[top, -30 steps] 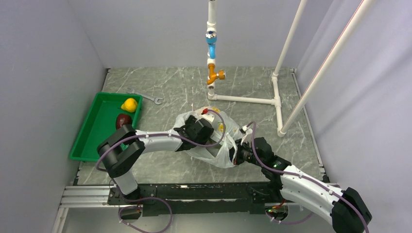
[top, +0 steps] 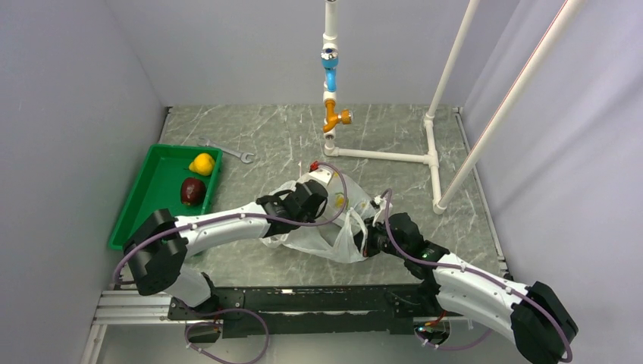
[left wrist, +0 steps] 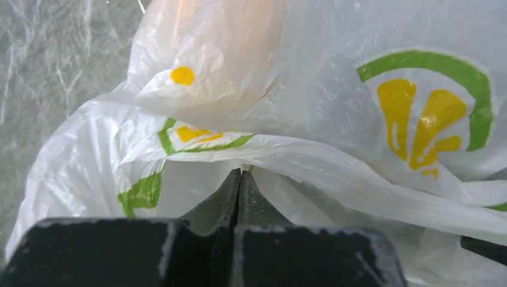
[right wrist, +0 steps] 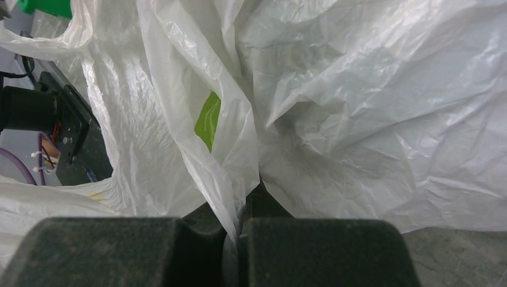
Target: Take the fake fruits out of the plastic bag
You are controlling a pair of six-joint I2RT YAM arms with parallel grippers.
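Observation:
The white plastic bag [top: 318, 243] lies crumpled in the middle of the table. My left gripper is shut with nothing seen between its fingers, its tips at a fold of the bag in the left wrist view. A pale orange shape [left wrist: 209, 30] shows faintly through the plastic. My right gripper is shut on a twisted strip of the bag at its right side. In the green tray [top: 133, 220] at the left lie a yellow fruit [top: 202, 164] and a dark red fruit [top: 192, 191].
A wrench [top: 227, 149] lies behind the tray. A white pipe frame [top: 383, 155] with blue and orange fittings stands at the back and right. Bare table shows at the back left.
My left arm has shifted left and toward the front, and the bag's left part has spread that way. Just now my left gripper closed at a fold of the bag but caught none of the plastic. The right arm has barely moved.

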